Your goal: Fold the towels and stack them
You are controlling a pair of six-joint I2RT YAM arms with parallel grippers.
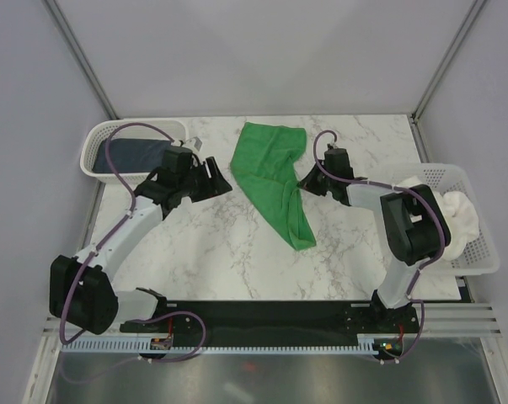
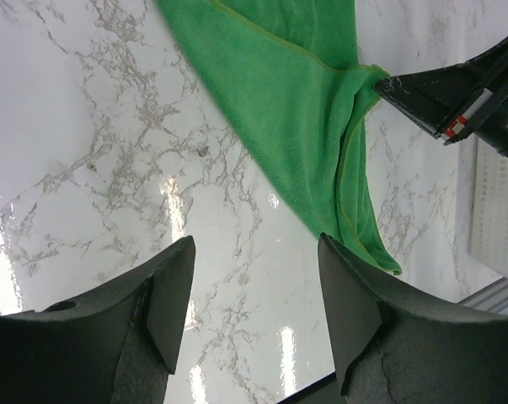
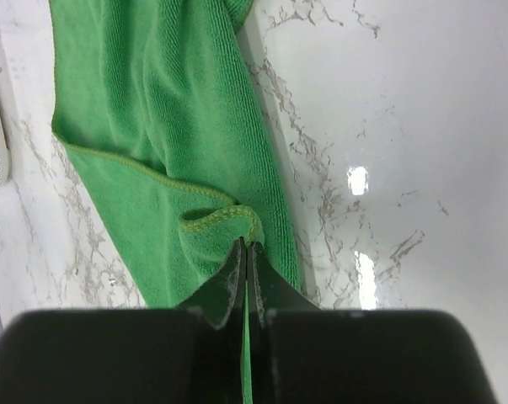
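A green towel (image 1: 270, 147) lies crumpled and partly folded on the marble table, with a narrower lower strip reaching toward the front. My right gripper (image 1: 301, 185) is shut at a small raised fold on the towel's right edge; in the right wrist view its tips (image 3: 247, 246) meet at that fold, and whether cloth is between them is hard to tell. My left gripper (image 1: 216, 181) is open above the table, left of the towel, with nothing between its fingers.
A white basket (image 1: 93, 160) with dark folded cloth stands at back left. A white basket (image 1: 481, 252) with white cloths is at the right. The front left table is clear.
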